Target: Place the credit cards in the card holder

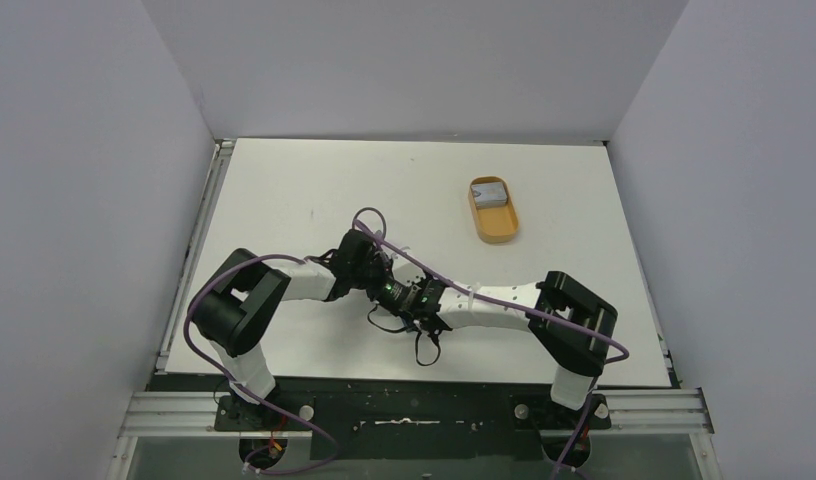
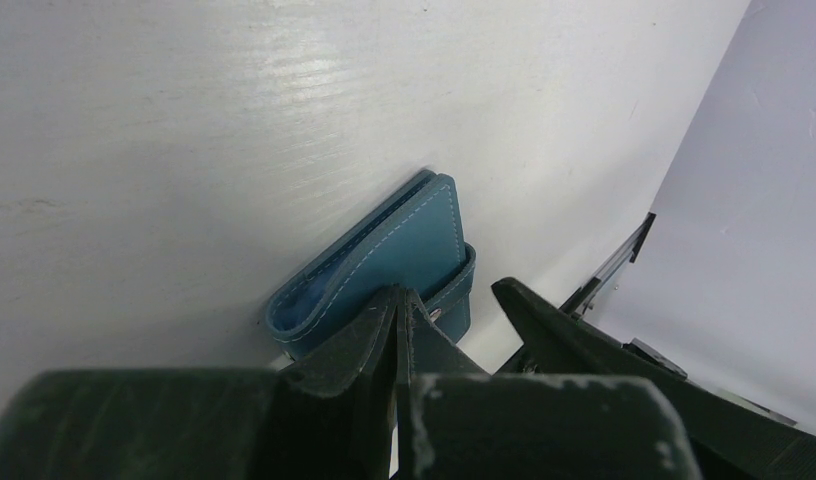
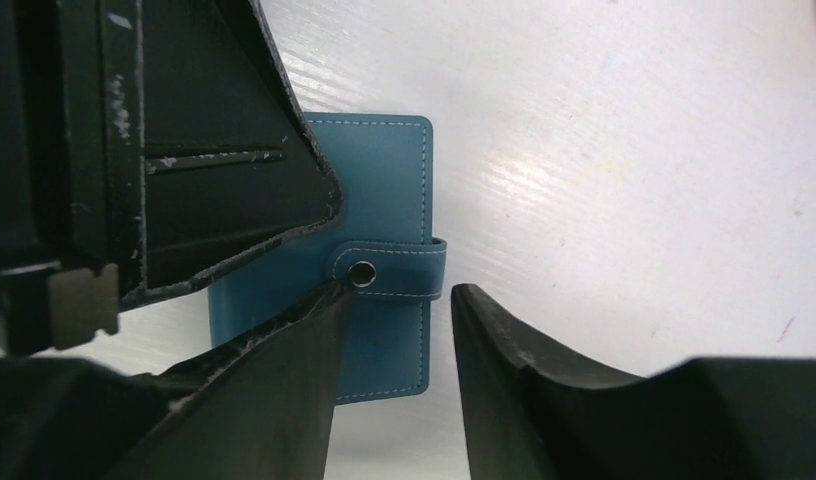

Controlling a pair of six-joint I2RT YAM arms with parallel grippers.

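A blue leather card holder (image 2: 404, 240) with stitched edges and a snap strap (image 3: 394, 270) lies on the white table, mostly hidden under both arms in the top view. My left gripper is shut, its tips at the holder's folded body near the strap; nothing clearly shows between them. My right gripper is part open, its fingertips either side of the strap's area, over the holder's lower right part. Small grey cards (image 1: 489, 195) lie in an orange tray (image 1: 495, 224) at the back right.
Grey walls surround the table (image 1: 284, 180) on the back and sides. The two arms meet closely at the middle front. The table's back left and the area round the tray are clear.
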